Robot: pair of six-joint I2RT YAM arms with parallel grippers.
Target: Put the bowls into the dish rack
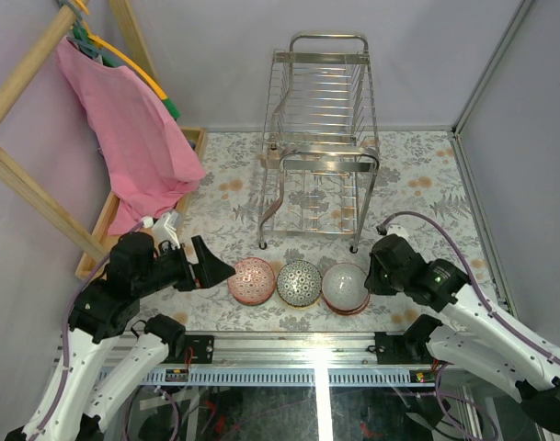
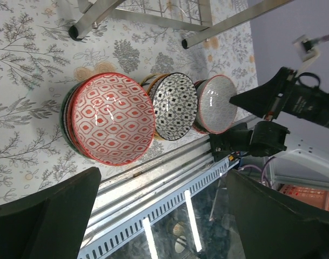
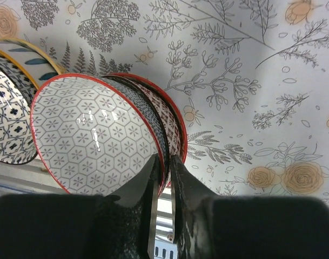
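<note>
Three stacks of bowls stand in a row: red-patterned (image 1: 252, 280), black-patterned (image 1: 299, 282) and white with red rim (image 1: 344, 287). My right gripper is shut on the right rim of the white bowl (image 3: 94, 132), which is tilted over the bowls beneath it. My left gripper (image 1: 212, 264) stands open left of the red stack, its fingers empty in the left wrist view. The metal dish rack (image 1: 322, 162) stands empty behind the bowls.
A pink cloth (image 1: 132, 138) hangs on a wooden frame at the left. The table is clear right of the rack. A metal rail (image 1: 261, 342) runs along the front edge.
</note>
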